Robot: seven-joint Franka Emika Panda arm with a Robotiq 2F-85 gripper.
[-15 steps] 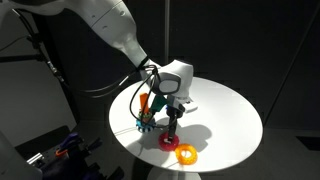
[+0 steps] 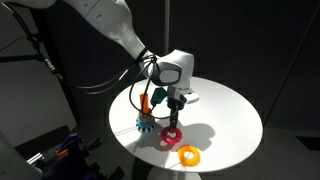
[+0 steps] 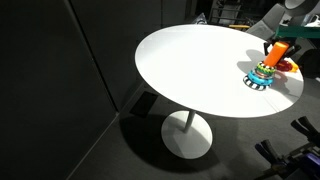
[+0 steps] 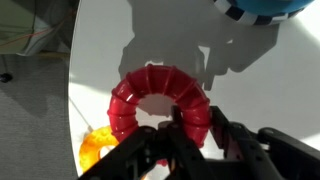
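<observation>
The red ring is gripped by one side of its rim, with one finger in its hole and the other outside. My gripper points down and is shut on that rim, and a shadow on the table suggests the ring is slightly raised. To the left in exterior view 1 stands a colourful stacking toy with a tall orange piece at its top. A yellow-orange ring lies flat near the table's front edge.
The round white table has wide clear room to the right in exterior view 1. In the wrist view, the stacking toy's striped base shows at the top edge, and the table's edge runs close on the left.
The red ring has risen a little with my gripper. The yellow-orange ring has shifted slightly right over the last second. The stacking toy appears unmoved.
</observation>
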